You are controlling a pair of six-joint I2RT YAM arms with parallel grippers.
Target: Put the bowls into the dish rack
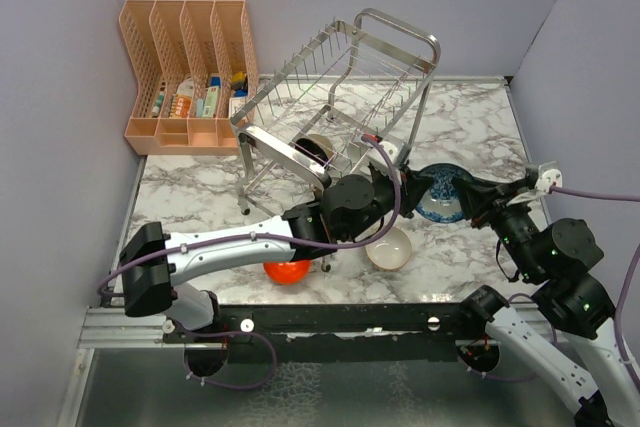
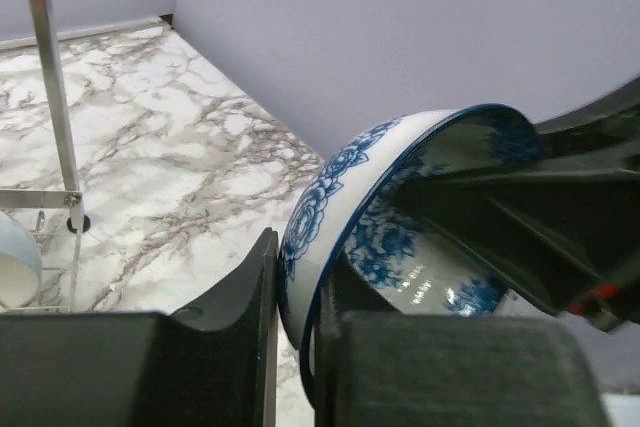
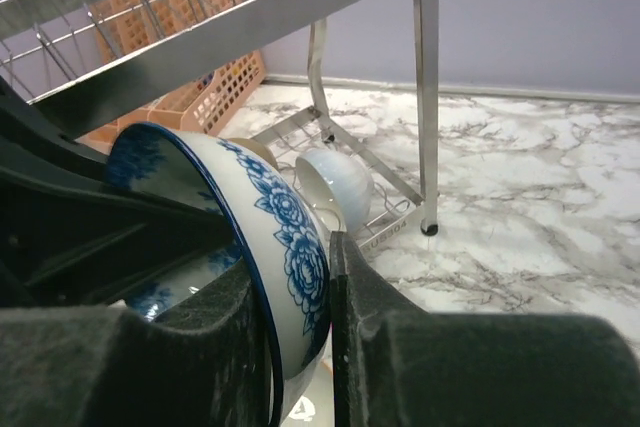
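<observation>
Between my two grippers, in front of the steel dish rack, is a blue-and-white bowl, tilted on its side. My left gripper is shut on its rim. My right gripper also has its fingertips either side of the rim; whether they press on it is unclear. A white bowl rests on its side on the lower shelf. A cream bowl and a red bowl sit on the counter.
An orange organiser with small items stands at back left. Walls border the marble counter; its right part is clear.
</observation>
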